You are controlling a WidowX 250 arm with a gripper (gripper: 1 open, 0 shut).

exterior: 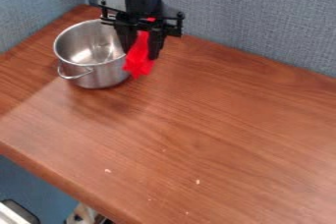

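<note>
My black gripper (141,33) is at the upper middle, just right of a steel pot (89,67) with wire handles. It is shut on a red object (140,59), which hangs at the pot's right rim, partly in front of it. Whether the red object touches the pot is unclear.
The wooden table (223,140) is clear to the right and in front. Grey-blue padded walls rise at the back and left. The table's edge drops away at the lower left.
</note>
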